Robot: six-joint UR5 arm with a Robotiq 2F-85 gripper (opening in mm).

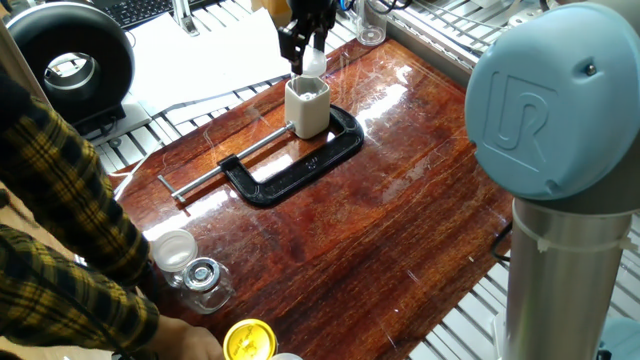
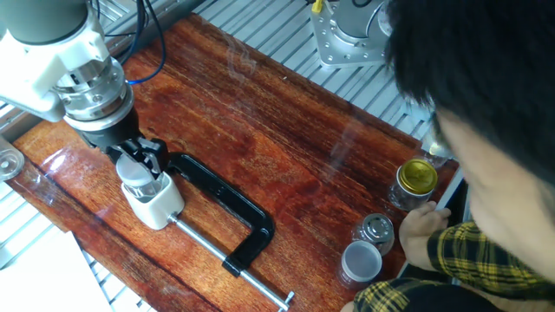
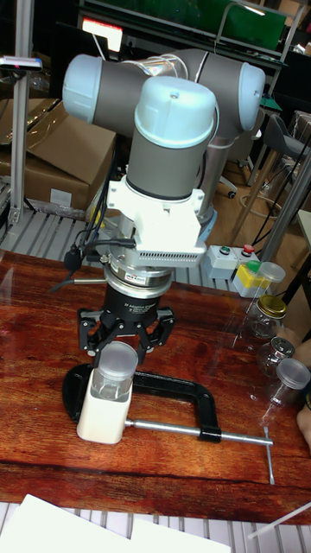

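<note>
A small clear jar with a frosted lid [image 3: 117,360] stands upright in the off-white square holder [image 3: 103,416]. A black C-clamp [image 1: 297,181] lies flat on the table, its screw end against that holder [image 1: 308,107]. My gripper [image 3: 123,347] is open just above and behind the jar, its fingers spread to either side of the lid in exterior view 3. From exterior view 2, the black fingers [image 2: 154,154] are close to the lid [image 2: 133,171]; whether they touch it I cannot tell.
Several lidded jars stand near the person's side: a frosted-lid one [image 2: 361,261], a silver-lid one [image 2: 376,229] and a gold-lid one [image 2: 417,177]. A person's hand [image 2: 424,227] rests beside them. Bare wooden table [image 2: 260,130] spreads across the middle.
</note>
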